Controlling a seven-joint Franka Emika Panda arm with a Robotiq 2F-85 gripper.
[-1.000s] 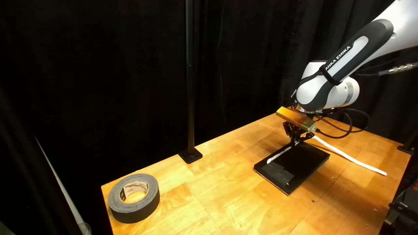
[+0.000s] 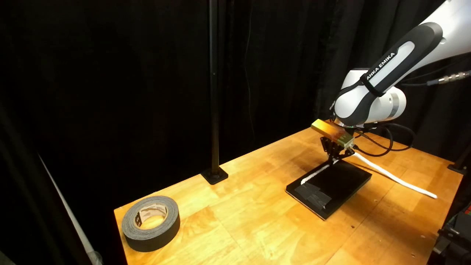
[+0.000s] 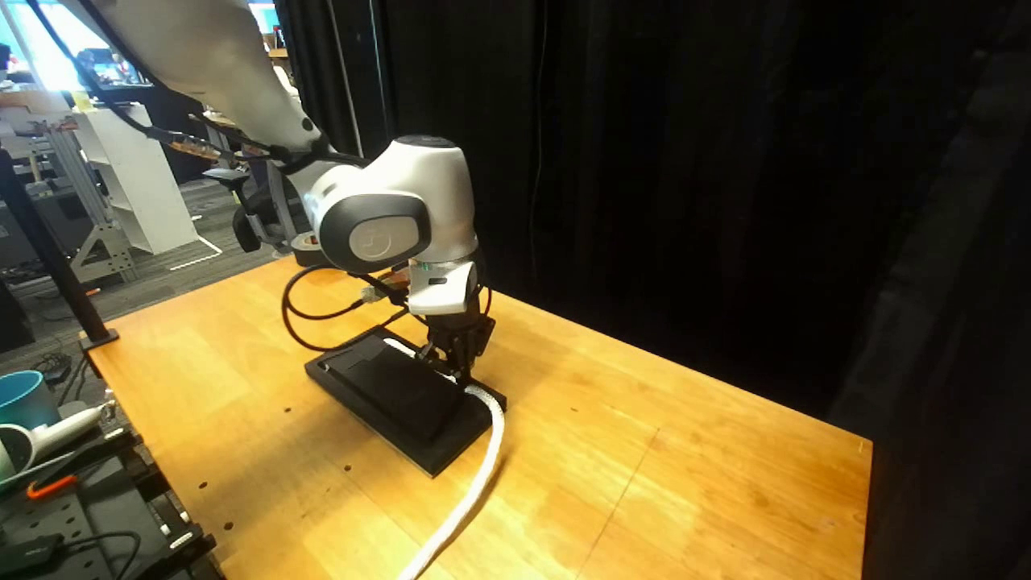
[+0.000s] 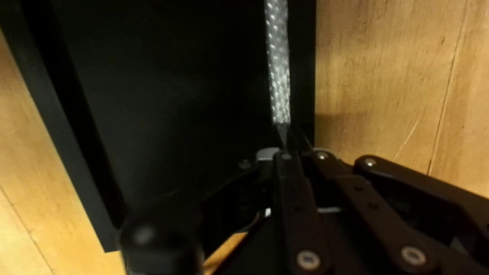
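Observation:
A white braided rope (image 4: 278, 68) lies along one side of a flat black board (image 4: 183, 91) on the wooden table. In the wrist view it runs straight to the tips of my gripper, which is shut. The fingertips cover the rope there, and whether any of it is pinched between them cannot be made out. My gripper (image 3: 461, 375) points down at the board near one end. Past it, the rope (image 3: 483, 474) leaves the board (image 3: 396, 391) and curves across the table. Dark tape patches (image 2: 313, 194) cover the board's other end, near the rope's tip.
A roll of grey tape (image 2: 151, 221) lies at the table's far left corner. A black post (image 2: 214, 132) stands on the back edge. Black cables (image 2: 384, 152) loop off the wrist. Much of the wooden table (image 2: 238, 198) is bare.
My gripper has shifted very slightly. The rope's loose end has not visibly moved. The board has not visibly moved.

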